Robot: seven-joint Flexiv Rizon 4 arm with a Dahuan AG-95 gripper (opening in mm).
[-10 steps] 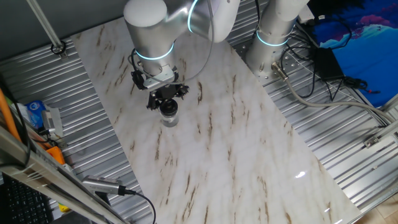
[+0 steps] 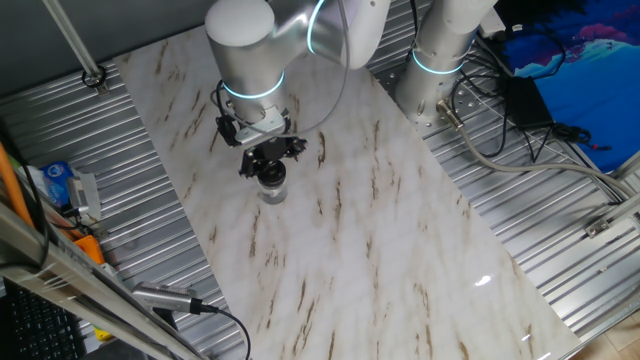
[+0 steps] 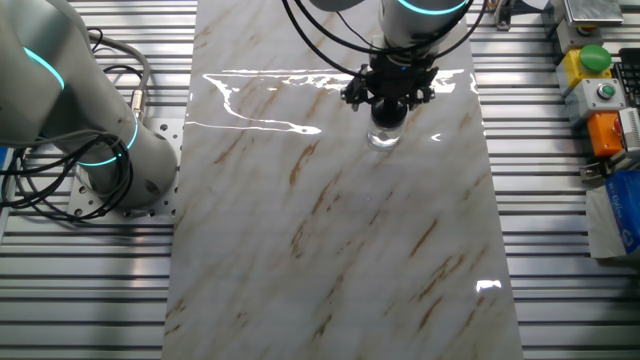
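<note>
A small clear jar (image 2: 273, 193) with a black top stands on the marbled board, close to its left edge in exterior view 1. In exterior view 2 the same jar (image 3: 383, 137) is near the board's far right. Right above it, pointing down, is my black gripper (image 2: 272, 165), its dark parts spreading to both sides of the jar's top. From the other side, the gripper (image 3: 388, 100) overlaps the black top. Dark on dark hides the fingertips, so whether they touch the jar does not show.
The marbled board (image 2: 350, 260) is otherwise bare. My own arm's base (image 2: 432, 75) with cables stands beyond its right edge. A silver cylindrical device (image 2: 165, 298) lies left of the board. Button boxes (image 3: 592, 95) sit at the far right in exterior view 2.
Compared with a second ago, my arm and gripper have shifted slightly to the right over the jar. Over the last second my gripper has shifted slightly to the right in exterior view 1.
</note>
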